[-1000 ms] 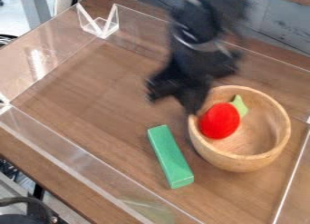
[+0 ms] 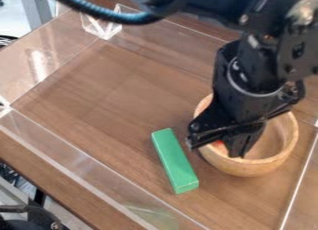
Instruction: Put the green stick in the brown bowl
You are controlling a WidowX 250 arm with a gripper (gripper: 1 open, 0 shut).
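The green stick [image 2: 176,161] lies flat on the wooden table, left of the bowl and apart from my fingers. The brown bowl [image 2: 256,168] sits upright at the right, its left and back parts covered by my gripper. My black gripper [image 2: 218,141] is over the bowl's left side, tilted, to the upper right of the stick. It is open, and none of the stick is between its fingers.
A bit of a red object [image 2: 218,145] shows in the bowl, mostly hidden by the gripper. Clear low walls edge the table, and a clear plastic piece [image 2: 102,27] stands at the back left. The table's left middle is bare.
My gripper has come down and to the right, from behind the bowl to over its left side, now covering most of the red object. Stick and bowl have not moved.
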